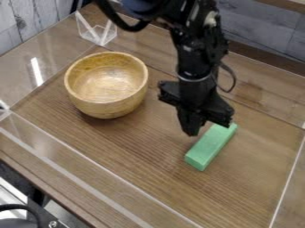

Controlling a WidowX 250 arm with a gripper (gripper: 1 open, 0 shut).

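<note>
My black gripper (191, 126) points down at the wooden table, in the middle of the view, with its fingertips close to the upper left end of a green rectangular block (210, 147). It looks shut, with nothing visible between its fingers. Whether it touches the table or the block is unclear.
A yellow-tan bowl (105, 105) sits to the left of the gripper. A small clear plastic object (95, 31) is at the back left. The front and right of the wooden table are largely clear.
</note>
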